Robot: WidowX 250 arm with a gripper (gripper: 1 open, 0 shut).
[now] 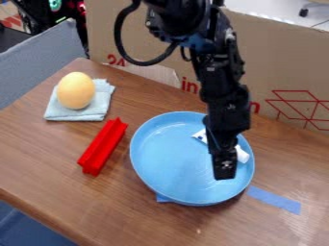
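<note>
The black gripper (224, 161) hangs over the right half of a blue plate (174, 168). Its fingertips point down, and its fingers are hard to read from this angle. Behind it, partly hidden, a small white tube (241, 154) lies on the plate. To the left lie a long red block (102, 146) and a yellow egg-shaped object (76, 90) on a folded light blue cloth (61, 112).
The wooden table (90, 207) is clear at the front left. A cardboard wall (283, 77) stands behind the plate, a grey padded edge (33, 58) runs along the left, and blue tape (274, 200) is on the table.
</note>
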